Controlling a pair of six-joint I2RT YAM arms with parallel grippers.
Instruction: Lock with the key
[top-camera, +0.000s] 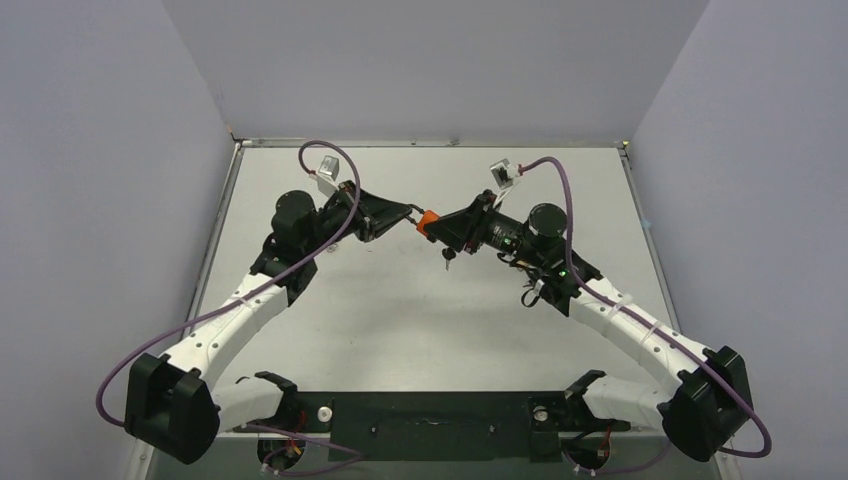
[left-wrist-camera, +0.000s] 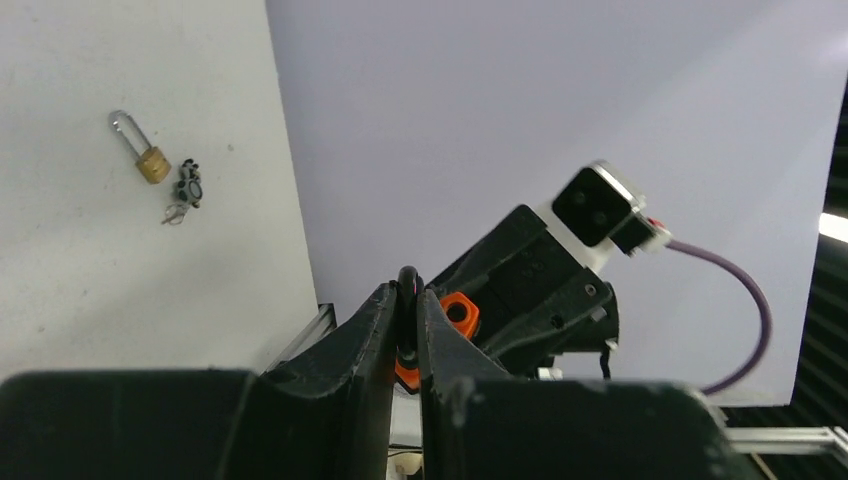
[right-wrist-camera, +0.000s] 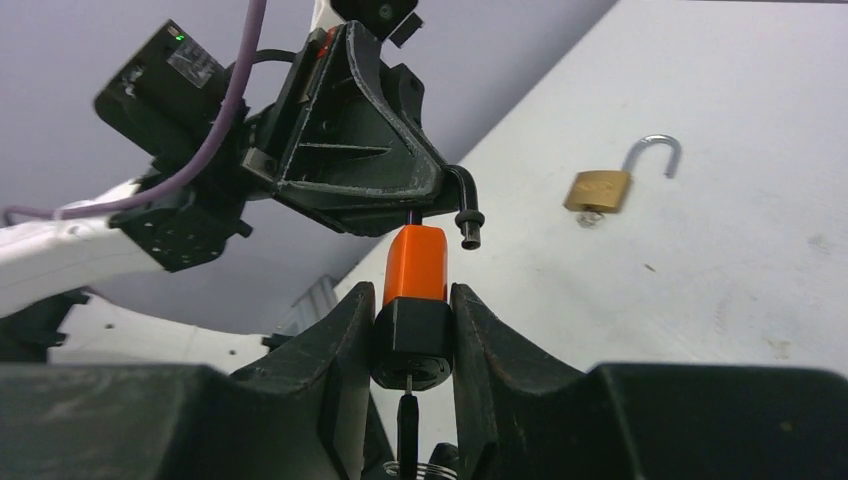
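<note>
An orange-and-black padlock (right-wrist-camera: 416, 260) is held between my grippers above the table. My right gripper is shut on its body. My left gripper is shut on its black shackle (right-wrist-camera: 466, 200), whose free leg stands outside the body, beside it. In the top view the two grippers (top-camera: 405, 212) (top-camera: 432, 232) face each other at the middle. A slim dark piece hangs below the body in the right wrist view; whether it is a key cannot be told.
A brass padlock (left-wrist-camera: 152, 163) with a silver shackle lies on the white table (top-camera: 370, 330), beside a dark bunch with keys (left-wrist-camera: 188, 188). Much of the table is clear; grey walls stand at the sides and back.
</note>
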